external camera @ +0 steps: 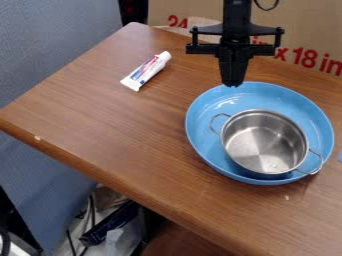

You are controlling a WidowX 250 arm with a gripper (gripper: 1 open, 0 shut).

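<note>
The black gripper (233,70) hangs at the top centre, above the table just behind the blue plate (203,105); whether its fingers are open or shut is unclear. A steel pot (265,145) with two wire handles rests in the plate on the right part of the table. A white toothpaste tube (146,72) lies to the left of the gripper, apart from it.
The wooden table (107,130) has wide free room on the left and front left. A cardboard box (305,35) stands along the back. Beyond the table's left edge are a blue-grey surface and some cables below.
</note>
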